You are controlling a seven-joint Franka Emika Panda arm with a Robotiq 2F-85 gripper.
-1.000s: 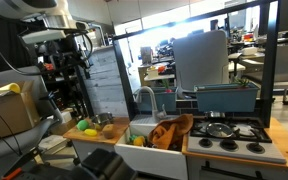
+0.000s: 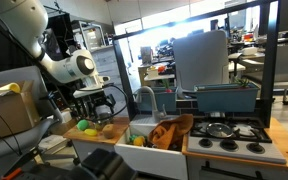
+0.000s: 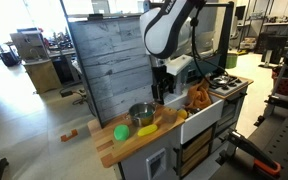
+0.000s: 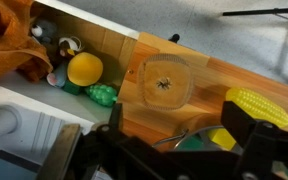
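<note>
My gripper is open above the wooden counter, its dark fingers wide apart with nothing held between them. In the wrist view, a tan, rounded-square item [image 4: 164, 82] lies on the wood ahead of the fingers. Yellow corn [image 4: 256, 108] lies to the right, partly covered by the right finger. A metal pot [image 2: 103, 119] stands on the counter in the first exterior view, beside a green round item [image 2: 83, 124]. From the other side, my gripper [image 3: 164, 92] hangs over the counter near the pot [image 3: 142, 114].
The white sink [image 2: 152, 160] holds an orange-brown cloth [image 4: 19, 42], a yellow ball [image 4: 85, 69] and a green item [image 4: 101, 95]. A faucet [image 2: 154, 100] rises behind it. To the right is a stove [image 2: 234, 140].
The arm has come down from high above the counter, bringing the gripper close over the items. The pot, corn and sink contents look unmoved.
</note>
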